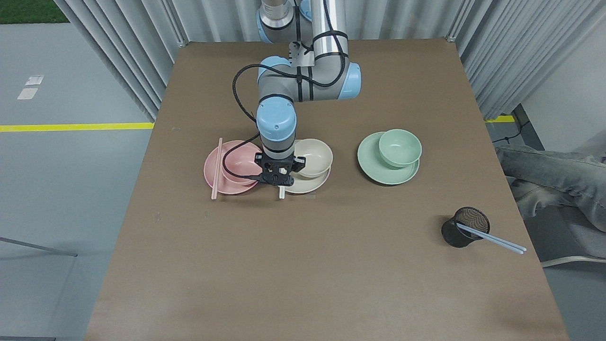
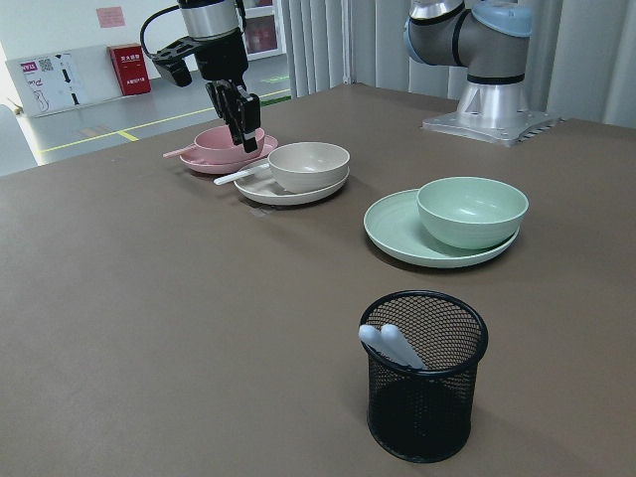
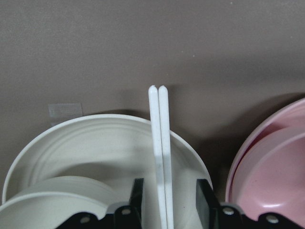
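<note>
My gripper stands open directly above a pair of white chopsticks (image 3: 161, 143), which lie lengthwise between its two fingers on a white plate (image 3: 109, 143). A white bowl (image 2: 307, 167) rests on that plate. Beside it is a pink plate (image 3: 257, 129) with a pink bowl (image 3: 276, 171), and pink chopsticks (image 1: 216, 170) lie across its left side. In the front view the arm hides part of the white set.
A green bowl (image 1: 400, 148) on a green plate (image 1: 369, 162) sits to the right. A black mesh cup (image 1: 454, 233) holding light chopsticks (image 1: 500, 241) stands near the right edge. The table's front half (image 1: 295, 273) is mostly clear.
</note>
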